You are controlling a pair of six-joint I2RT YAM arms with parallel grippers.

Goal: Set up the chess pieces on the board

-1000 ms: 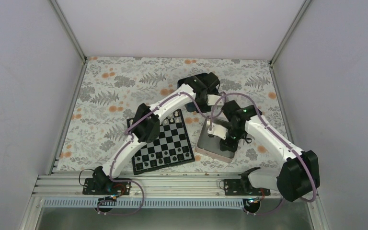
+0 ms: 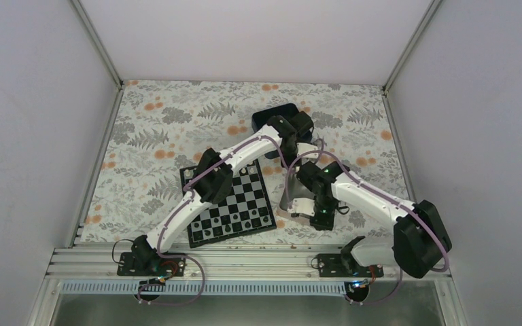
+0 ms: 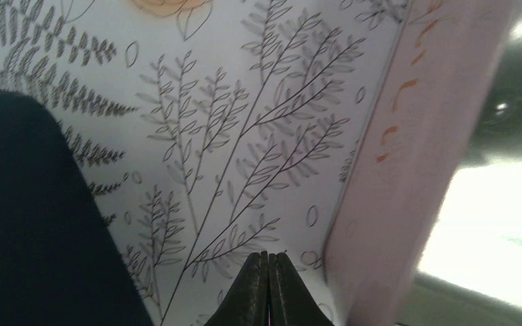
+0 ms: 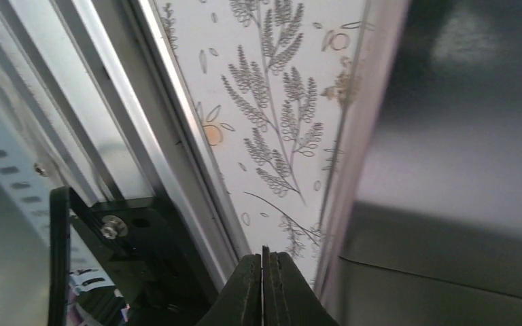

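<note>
The black-framed chessboard [image 2: 270, 219] lies left of centre in the top view, partly under the left arm. Dark pieces [image 2: 236, 217] stand along its near side, and a few pale pieces [image 2: 252, 171] near its far right corner. In the left wrist view my left gripper is shut, nothing between its tips, over patterned cloth between a dark box and a pinkish wall. My right gripper is also shut; no piece shows between its fingers. From above it hangs by the near side of the pinkish-grey box, whose near part the arm hides.
The dark box [image 2: 264, 117] sits behind the board, partly covered by the left arm. The pinkish-grey box [image 2: 283, 204] stands right of the board, close to it. Metal rails [image 4: 126, 122] run along the table's near edge. Open cloth lies at the far left.
My right arm has swung toward the near side and slightly left, from over the pinkish-grey box to its near edge. The left arm has shifted only slightly. The board looks the same.
</note>
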